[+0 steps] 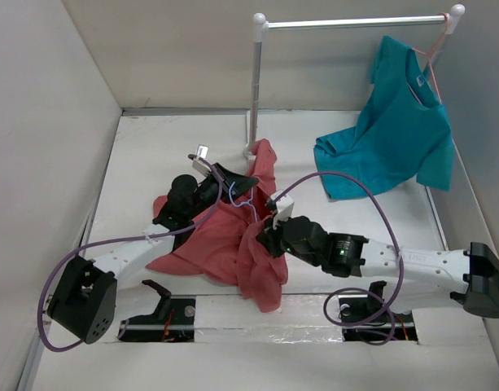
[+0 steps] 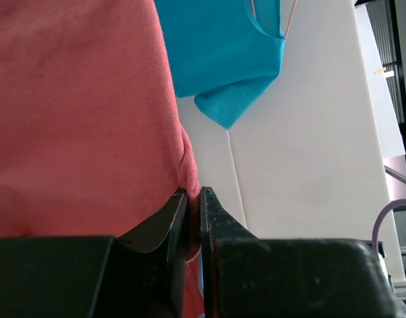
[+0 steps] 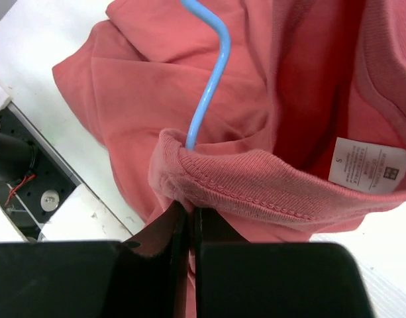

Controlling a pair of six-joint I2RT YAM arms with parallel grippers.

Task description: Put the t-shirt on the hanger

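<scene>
The red t-shirt lies bunched between the arms. My left gripper is shut on its fabric, with a fold rising between the fingers in the left wrist view. My right gripper has its fingers on the collar, where a size label shows; whether they are fully closed is hard to tell. A light blue hanger reaches down into the neck opening, its lower part hidden by the cloth.
A white rack stands at the back, its left post just behind the red shirt. A teal t-shirt hangs on a pink hanger at the right. Bare floor shows at the back left.
</scene>
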